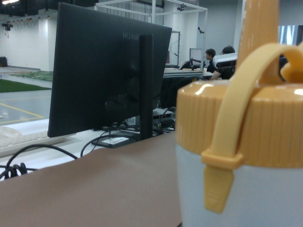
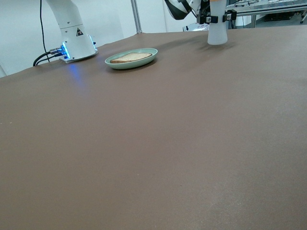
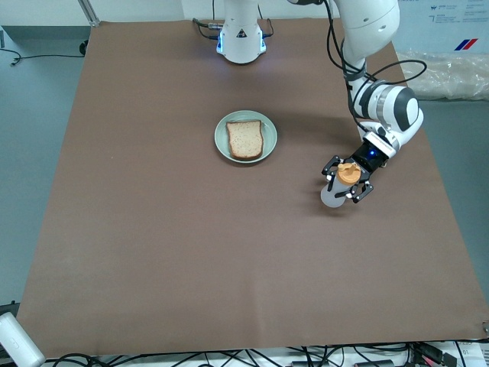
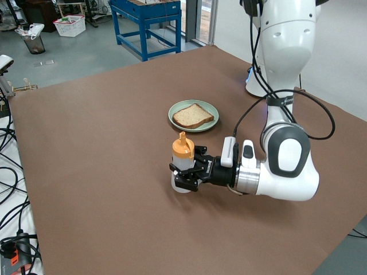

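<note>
A squeeze bottle with an orange lid (image 3: 348,173) and translucent white body is upright in my gripper (image 3: 344,180), whose fingers are closed around it, to the right of the plate in the left camera. The same bottle (image 4: 183,147) shows in the right camera, and its orange cap (image 1: 255,125) fills the right of the wrist view. In the top camera its body (image 2: 218,31) hangs at or just above the table. A slice of bread (image 3: 244,139) lies flat on a pale green plate (image 3: 269,147).
The brown table (image 3: 199,245) is mostly bare. The robot base (image 3: 241,46) stands at the back. Cables (image 4: 11,200) and equipment line one edge, and a monitor (image 1: 94,71) appears beyond the table in the wrist view.
</note>
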